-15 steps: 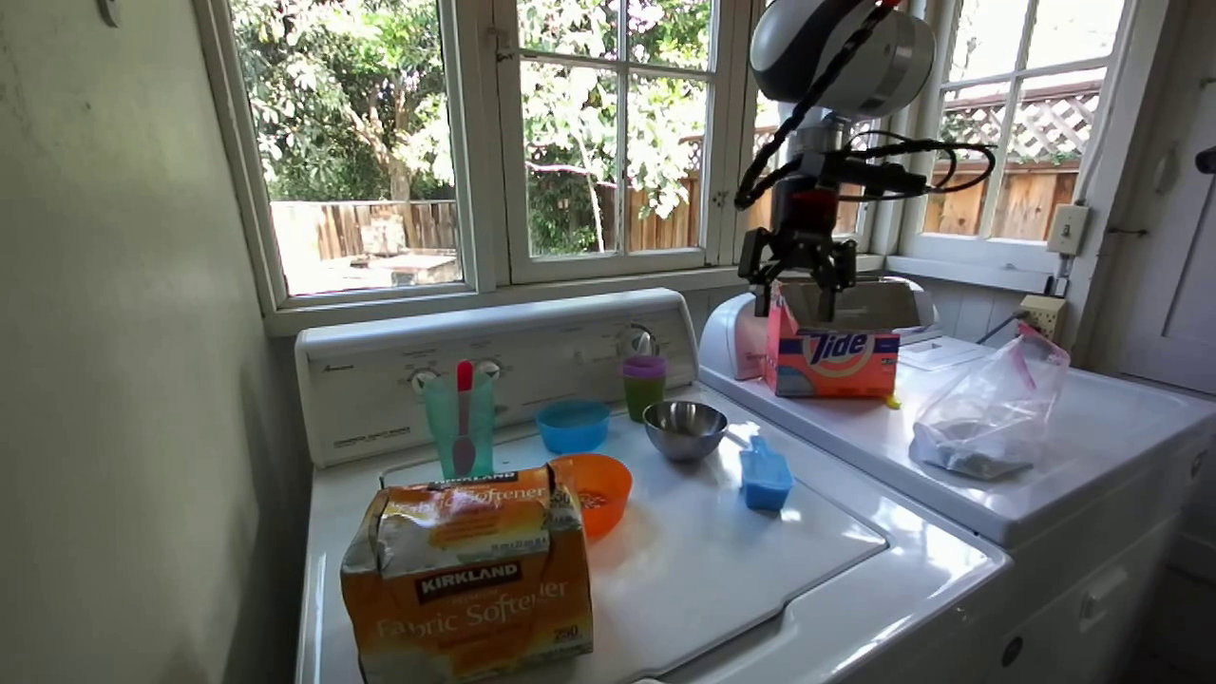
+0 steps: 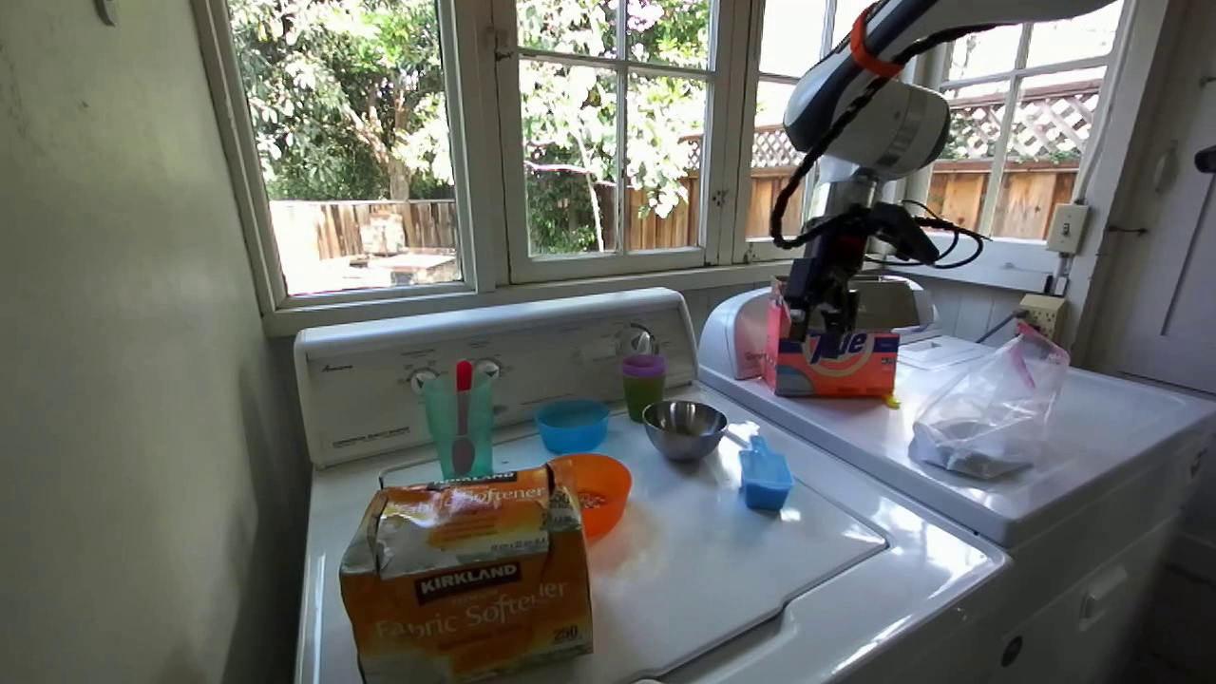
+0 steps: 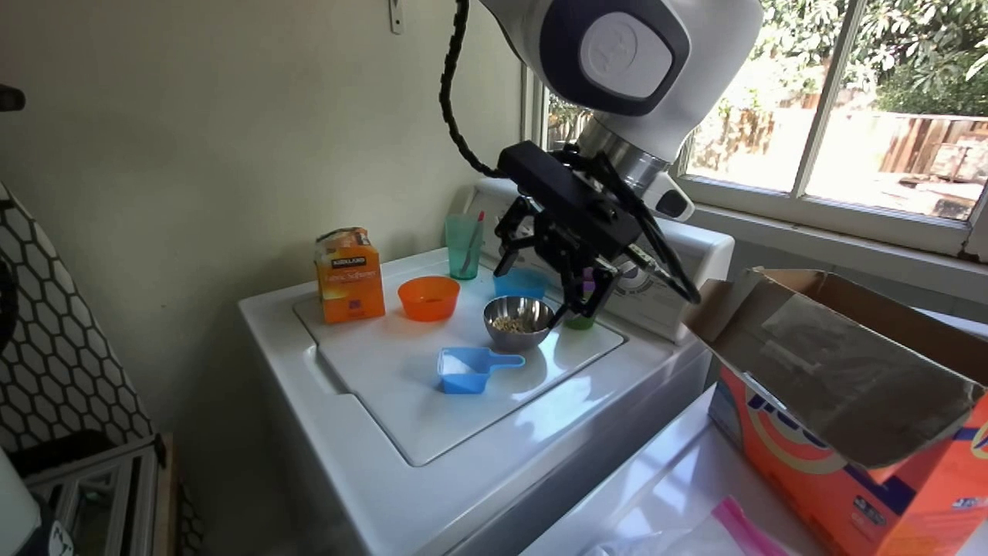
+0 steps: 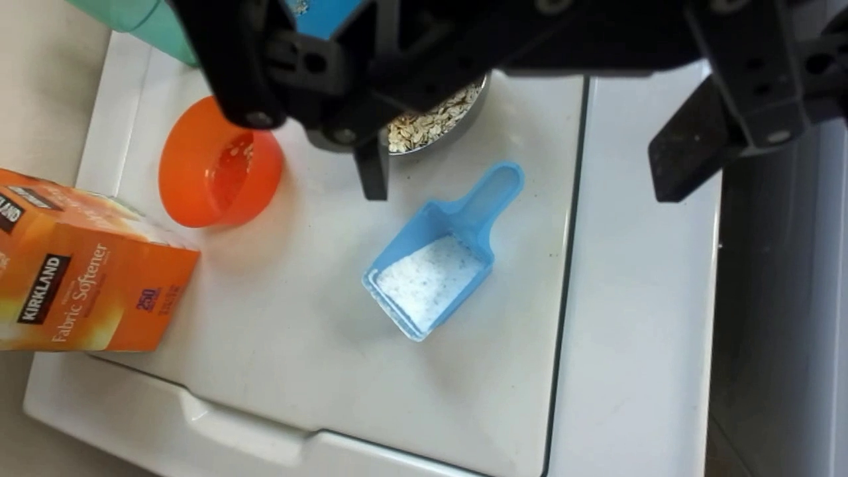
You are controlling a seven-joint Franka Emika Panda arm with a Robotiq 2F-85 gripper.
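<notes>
My gripper is open and empty, its two fingers wide apart above the washer lid. In the wrist view, a blue scoop (image 4: 437,266) holding white powder lies below the gap, its handle pointing up and right. A steel bowl (image 3: 519,321) with oats stands behind the scoop, partly hidden by the gripper in the wrist view. The orange bowl (image 4: 220,163) has a few flakes inside. A blue bowl (image 2: 572,426) sits at the back, beside stacked green and purple cups (image 2: 644,388).
A Kirkland fabric softener box (image 2: 467,593) and a teal cup (image 2: 459,422) holding a red-tipped utensil stand on the left. On the neighbouring machine are an open Tide box (image 2: 838,359) and a plastic bag (image 2: 986,416). The lid's front right is clear.
The gripper has tilted and turned, coming somewhat lower and to the right in exterior view 1. The objects on both machines have stayed in place.
</notes>
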